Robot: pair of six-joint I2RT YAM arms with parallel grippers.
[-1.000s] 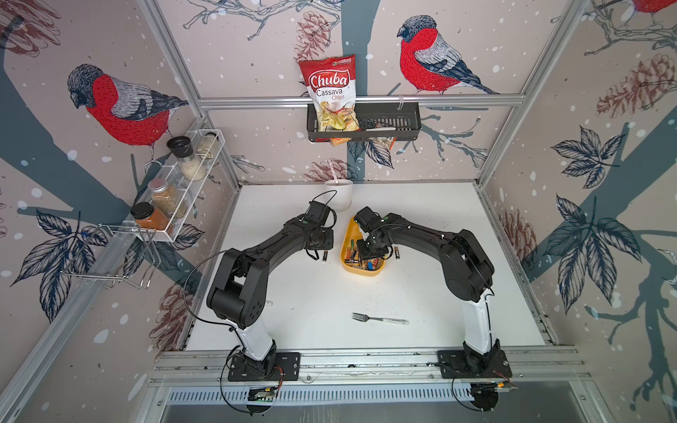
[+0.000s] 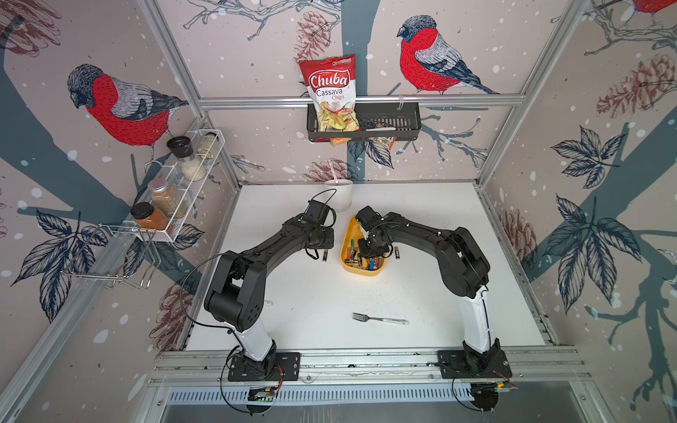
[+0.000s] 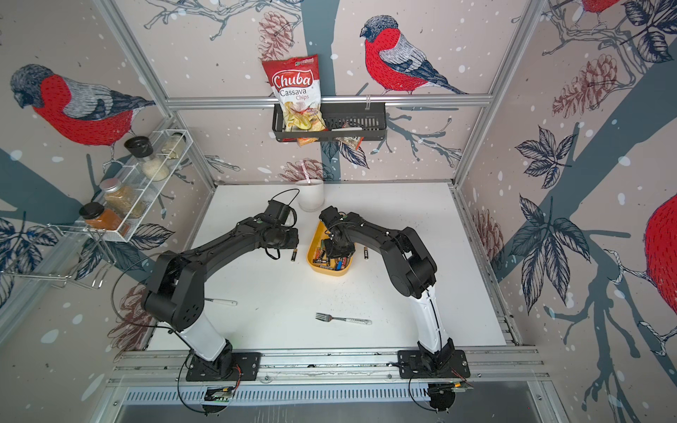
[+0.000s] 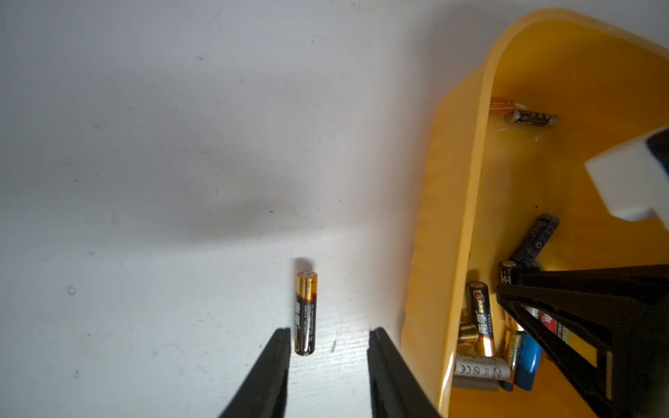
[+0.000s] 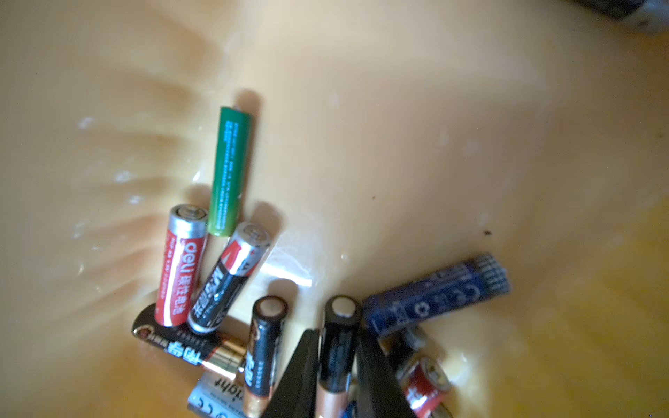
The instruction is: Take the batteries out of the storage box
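Observation:
The yellow box holds several batteries, bunched at one end. My right gripper is down inside it, its fingertips either side of a black-and-copper battery; whether they grip it I cannot tell. A green battery, a red one and a dark blue one lie nearby in the box. My left gripper is open just outside the box, above a lone black-and-gold battery on the table. Another battery lies on the table right of the box.
A white cup stands behind the box. A fork lies near the front, and another utensil at front left. The table's right side and front middle are largely clear.
Both arms have shifted very slightly at their elbows over the last second; the grippers and the box look nearly in the same places.

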